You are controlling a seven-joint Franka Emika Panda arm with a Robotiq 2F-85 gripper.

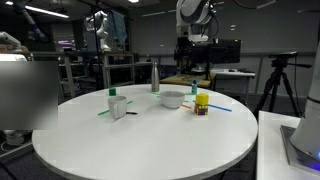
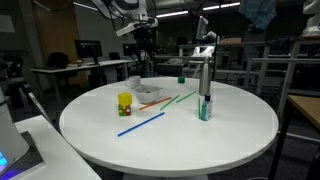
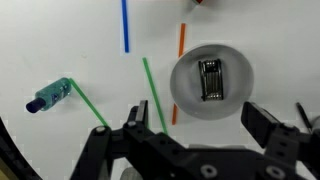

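High above the table, my gripper stands open, with its two dark fingers apart and nothing between them. It also shows small in exterior view 1 as the dark gripper at the end of the white arm. Beneath it in the wrist view is a round grey-white bowl; a small black and silver object lies inside. From the side, the bowl sits on the white round table.
Around the bowl lie green sticks, an orange stick and a blue stick. A yellow object, a teal bottle, a silver bottle and a white mug stand on the table. Its front in exterior view 1 is bare.
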